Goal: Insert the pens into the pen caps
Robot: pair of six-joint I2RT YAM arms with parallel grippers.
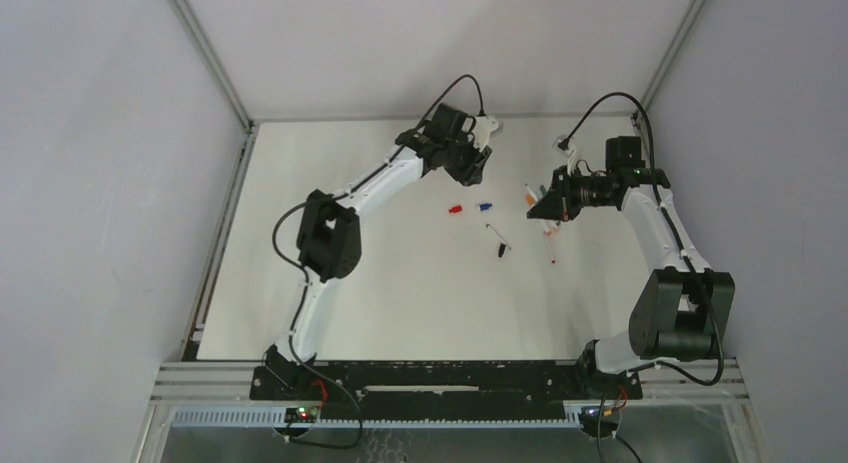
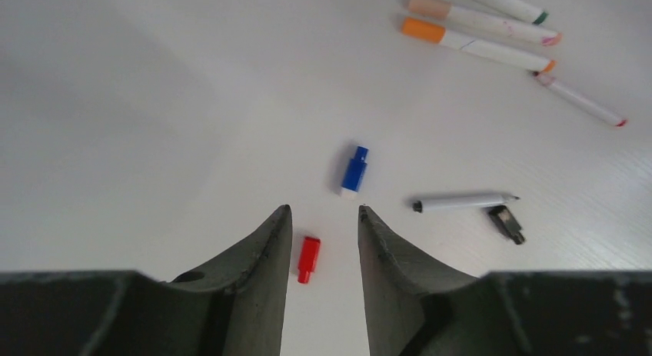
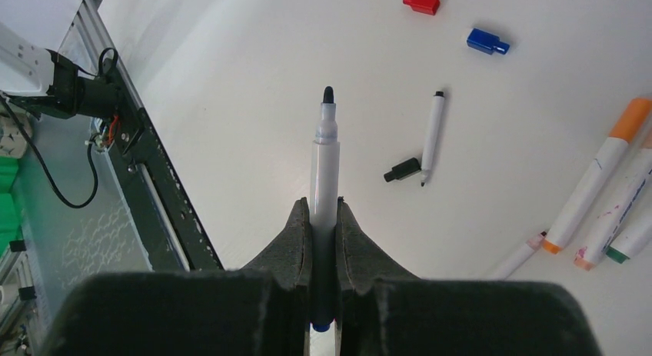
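My right gripper is shut on a white marker [image 3: 324,171], black tip up and a blue end below. My left gripper is part open with nothing between its fingers, over the table above the caps. Below it lie a red cap [image 2: 309,256], a blue cap [image 2: 354,174] and a black cap [image 2: 503,221] beside an uncapped white pen [image 2: 460,203]. A thin white pen [image 2: 578,98] with red end lies further right.
Several larger markers, orange [image 3: 584,194], peach and green-ended, lie on the right of the table [image 1: 410,293]. The table's middle front and left are clear.
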